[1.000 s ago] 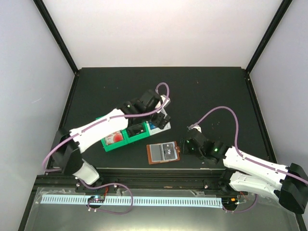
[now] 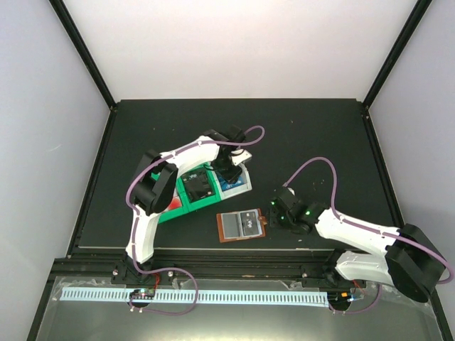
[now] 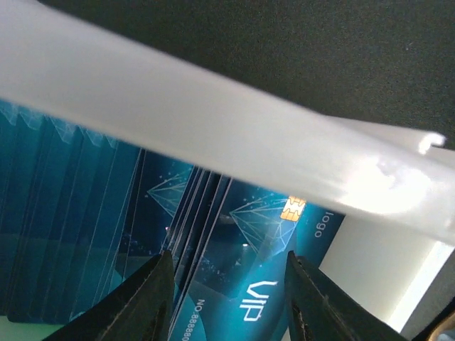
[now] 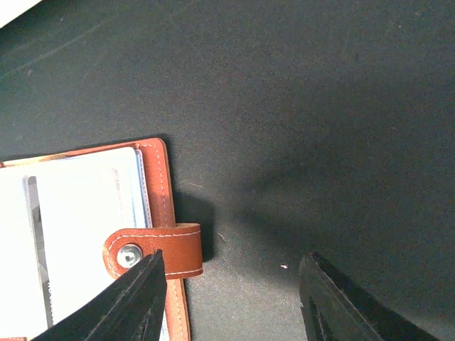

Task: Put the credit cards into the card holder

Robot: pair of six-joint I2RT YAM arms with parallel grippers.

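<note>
My left gripper hovers part open over blue credit cards [image 3: 249,263] in the white compartment [image 2: 242,185] at the right end of a green tray [image 2: 186,208]; its fingers straddle the front VIP card, and whether they touch it is unclear. More blue cards [image 3: 64,213] stand stacked to the left. The brown leather card holder [image 2: 222,236] lies open below the tray, with clear sleeves and a snap strap [image 4: 170,249]. My right gripper is part open beside the holder's strap, with nothing between its fingers.
The tray's other compartments hold red and dark cards [image 2: 199,185]. The black table [image 2: 313,135] is free at the back and right. Purple cables loop over both arms.
The left arm has swung up and rightward, its gripper settling over the blue cards at the tray's right end. The right arm has shifted slightly, its gripper staying beside the holder.
</note>
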